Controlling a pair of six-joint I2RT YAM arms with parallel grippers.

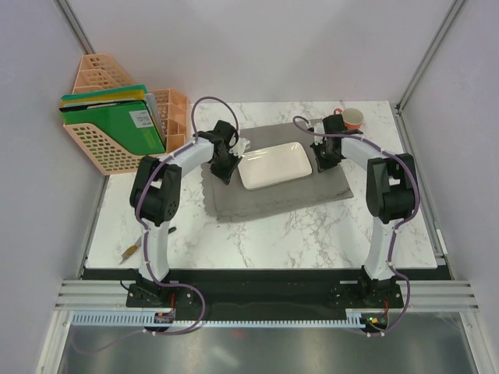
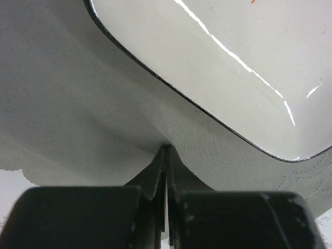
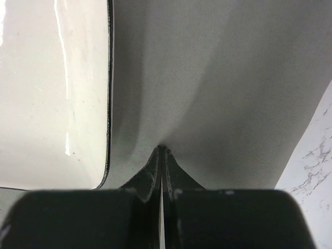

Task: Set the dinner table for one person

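Note:
A white rectangular plate (image 1: 274, 165) with a dark rim lies on the grey placemat (image 1: 265, 204), set slightly askew. Left of the plate, my left gripper is shut with its tips down at the mat, nothing showing between them. On the plate's right side my right gripper is likewise shut, tips at the mat and apart from the plate's edge. At the back right, a red-orange cup (image 1: 353, 118) stands partly behind the right arm. Utensils (image 1: 131, 251) lie at the table's left front, largely covered by the left arm.
An orange basket (image 1: 117, 156) holding green and yellow folders (image 1: 113, 123) fills the back left corner. White marble tabletop (image 1: 288, 241) is clear in front of the mat. Walls close off the back and both sides.

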